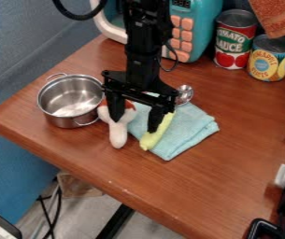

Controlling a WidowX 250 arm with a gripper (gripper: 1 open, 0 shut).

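Note:
My black gripper (135, 108) is in the middle of the table, lowered over a folded light blue cloth (187, 133). Its fingers are spread over a pale toy with a red top (119, 131) on the left and a yellow elongated item (153, 137) on the right, which lies on the cloth. The dark fingers hide parts of both items; whether they touch either cannot be seen. A metal spoon (185, 93) lies behind the cloth.
A steel pot (70, 99) stands left of me. A teal microwave toy (194, 28), a tomato can (234, 39) and another can (269, 60) stand at the back. A black appliance (282, 196) borders the right. The front table is clear.

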